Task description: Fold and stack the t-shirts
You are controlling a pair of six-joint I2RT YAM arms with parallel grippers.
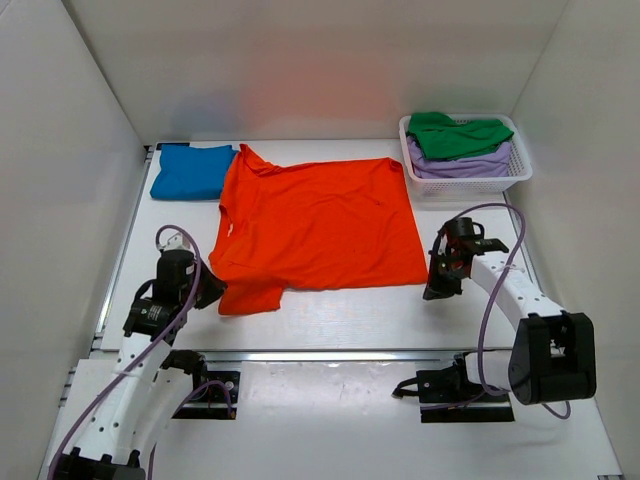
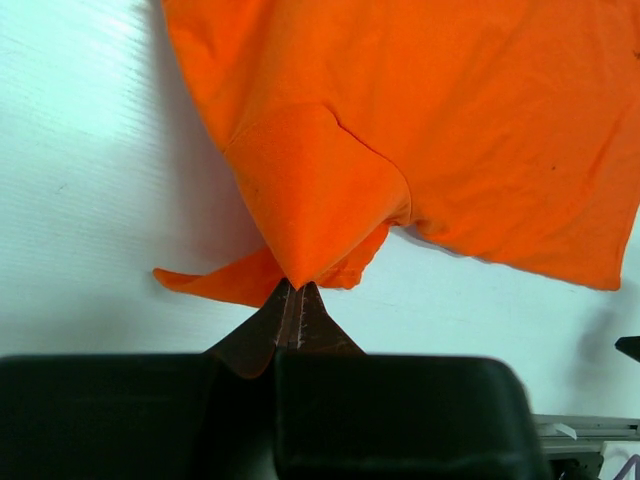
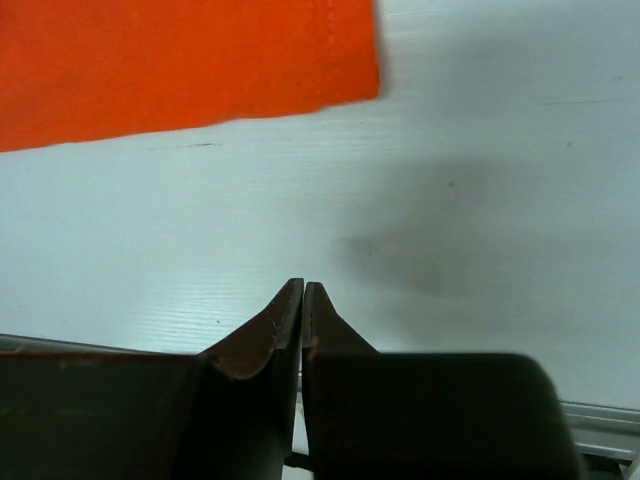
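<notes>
The orange shirt [image 1: 320,220] lies spread across the middle of the table, mostly flat. My left gripper is shut on its near left part, where the cloth is drawn to a point at the fingertips; a loose flap [image 2: 225,283] hangs beside it. The right gripper is shut with nothing between its fingers, over bare table. Apart from it lies the shirt's near right corner [image 3: 362,82], flat beyond the fingertips in the right wrist view. At the back left sits a folded blue shirt [image 1: 190,172].
A white basket [image 1: 471,187] at the back right holds a green shirt [image 1: 455,136] and a purple shirt [image 1: 462,167]. A metal rail [image 1: 320,355] runs along the table's front edge. Bare table lies in front of the orange shirt.
</notes>
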